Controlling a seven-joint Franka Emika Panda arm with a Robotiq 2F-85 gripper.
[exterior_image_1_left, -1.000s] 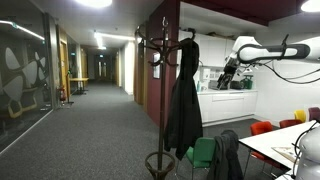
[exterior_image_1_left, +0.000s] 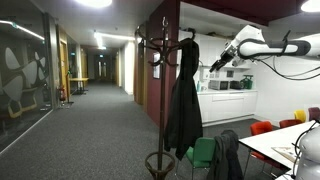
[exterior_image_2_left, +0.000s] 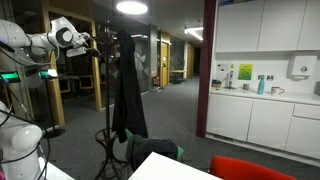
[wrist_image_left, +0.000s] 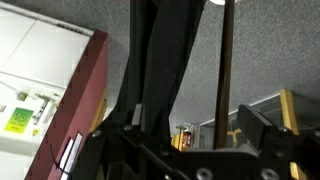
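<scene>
A tall dark wooden coat stand (exterior_image_1_left: 169, 100) holds a black coat (exterior_image_1_left: 186, 105), which hangs from one of its upper hooks. To the right of the coat, at about hook height, my gripper (exterior_image_1_left: 216, 67) points left, apart from the coat in the first exterior view. From the other side, the gripper (exterior_image_2_left: 92, 46) appears close to the top of the stand; the exact distance cannot be told. In the wrist view the gripper is open, and the stand's pole (wrist_image_left: 225, 70) and the coat (wrist_image_left: 165, 60) show ahead; no grasped object is visible.
A green chair (exterior_image_1_left: 203, 152) with a dark garment (exterior_image_1_left: 225, 155) over it stands beside the coat stand. Right of it are a white table (exterior_image_1_left: 270, 142) and red chairs (exterior_image_1_left: 261, 128). The corridor floor (exterior_image_1_left: 90, 130) is clear.
My gripper has swung from pointing downward to pointing more leftward, and its tip has moved left and slightly up towards the coat. Coat and stand have stayed put.
</scene>
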